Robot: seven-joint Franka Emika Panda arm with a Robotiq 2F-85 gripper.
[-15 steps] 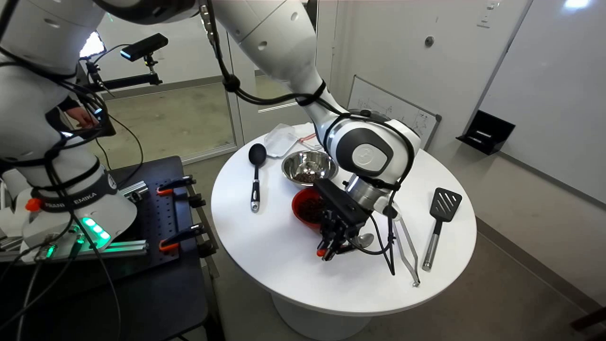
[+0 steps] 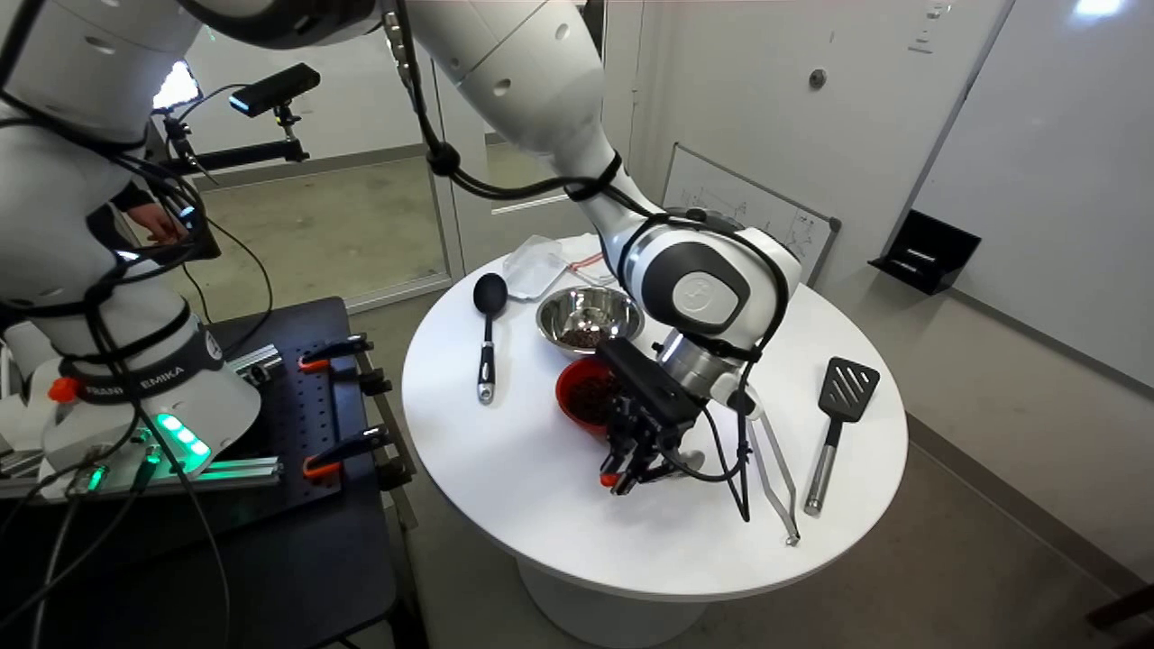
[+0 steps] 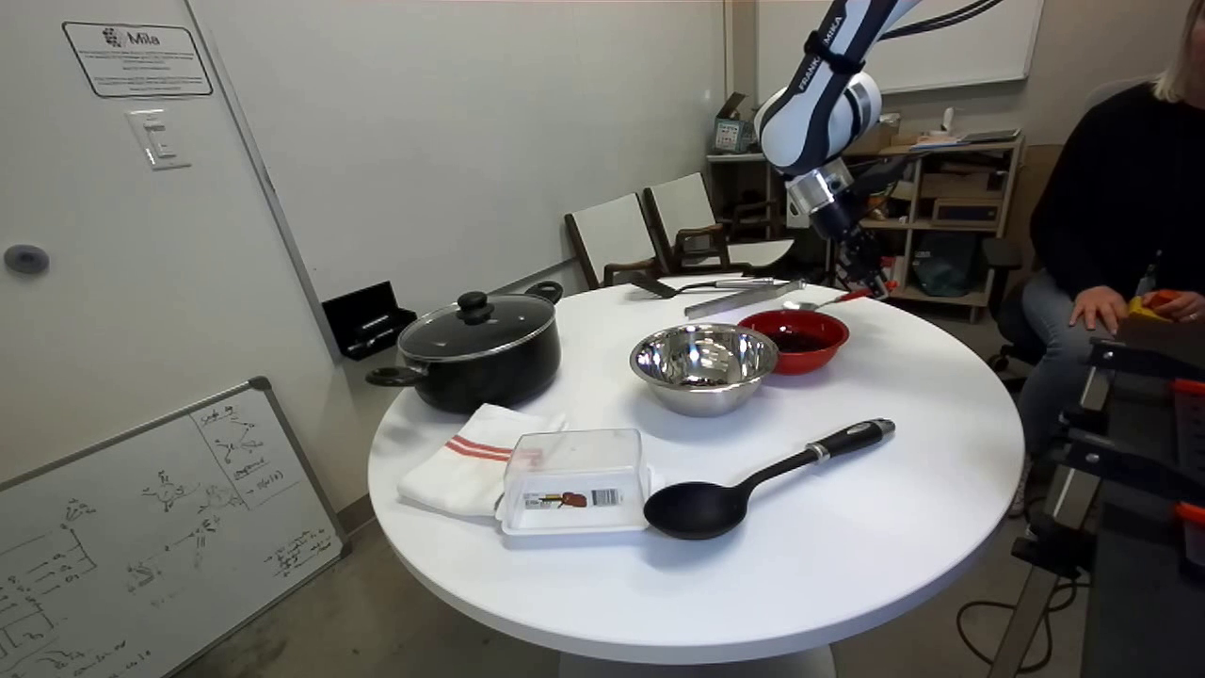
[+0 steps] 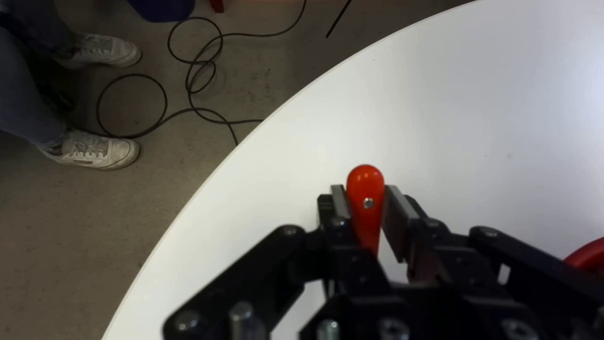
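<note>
In the wrist view my gripper is shut on the red handle (image 4: pixel 365 187) of a small metal spoon, its rounded end poking out between the fingers. The exterior view from the far side shows the spoon's metal bowl (image 3: pixel 803 305) on the left of the red handle, low over the table or touching it; I cannot tell which. Beside my gripper sits a red bowl (image 3: pixel 819 357) with dark contents. A shiny steel bowl (image 2: pixel 590 315) stands right next to it, with some small dark bits inside.
A lidded black pot (image 3: pixel 486 352), a folded white towel (image 3: pixel 457 475) and a clear plastic box (image 3: pixel 573 480) stand together. A black spoon (image 2: pixel 488 324), metal tongs (image 2: pixel 774 476) and a slotted spatula (image 2: pixel 848 389) lie around. Bare white tabletop (image 2: pixel 508 465) lies near the robot's base.
The spoon's metal end has turned slightly and shows less beside the gripper. My gripper has shifted only a little, and the bowls have stayed where they were.
</note>
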